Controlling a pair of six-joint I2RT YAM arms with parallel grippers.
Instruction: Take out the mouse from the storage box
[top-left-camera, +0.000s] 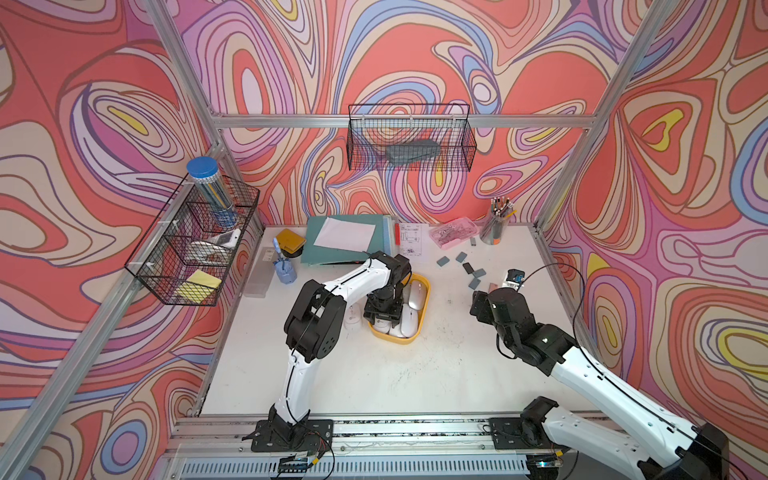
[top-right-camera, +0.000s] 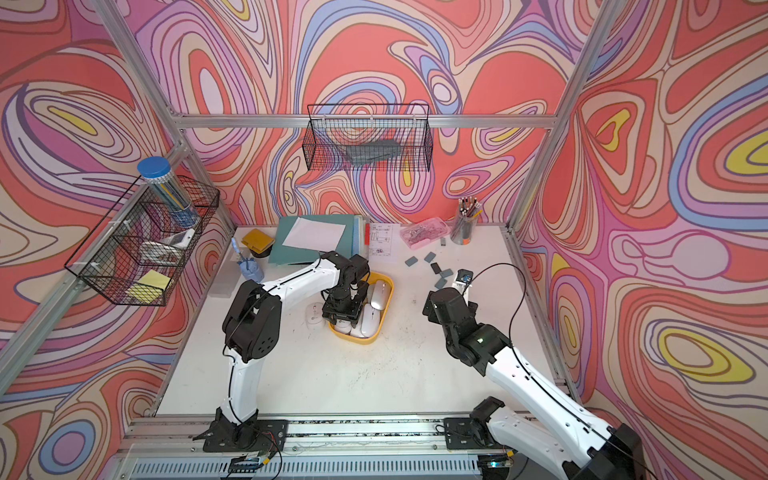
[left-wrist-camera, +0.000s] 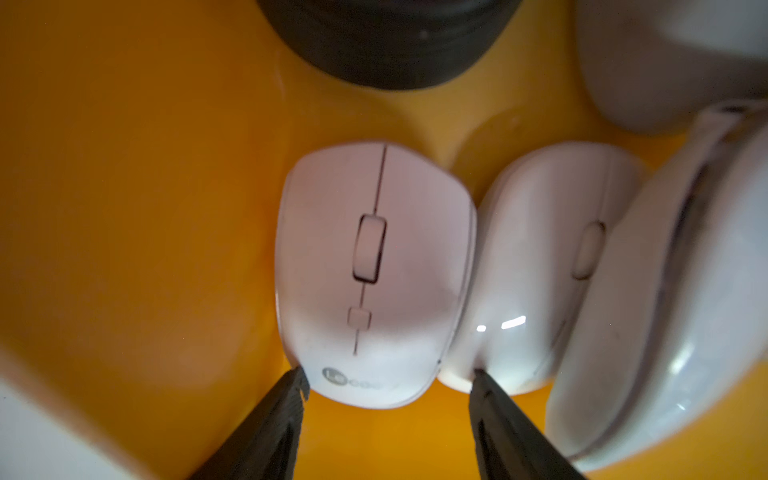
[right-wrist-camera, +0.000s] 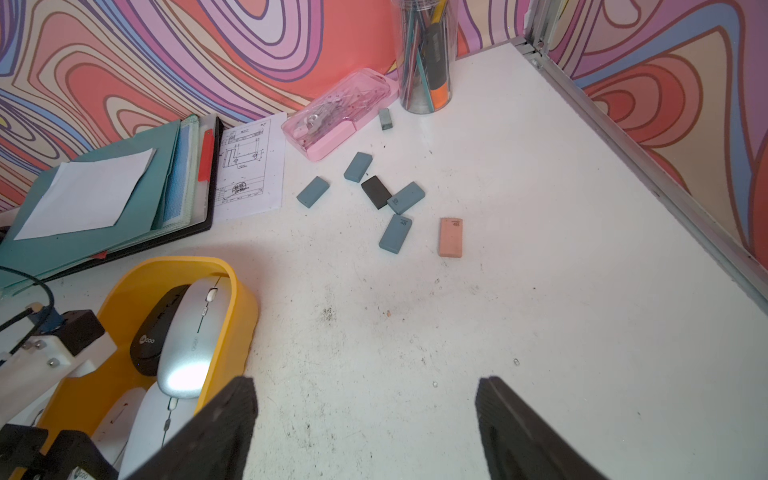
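Note:
The yellow storage box (top-left-camera: 414, 334) holds several mice, among them a white mouse (left-wrist-camera: 374, 264) with a centre wheel, other white mice (left-wrist-camera: 532, 256), a silver mouse (right-wrist-camera: 196, 336) and a black mouse (right-wrist-camera: 152, 336). My left gripper is down inside the box, fingers apart at the lower end of the white wheel mouse, nothing shown held. My right gripper hangs over the table right of the box, open and empty.
Folders (top-left-camera: 320, 252), a pink case (top-left-camera: 452, 233), a pen cup (top-left-camera: 494, 228) and scattered small blocks (right-wrist-camera: 394, 233) lie at the back. A blue holder (top-left-camera: 285, 270) stands left. The table's front and right (top-left-camera: 480, 376) are clear.

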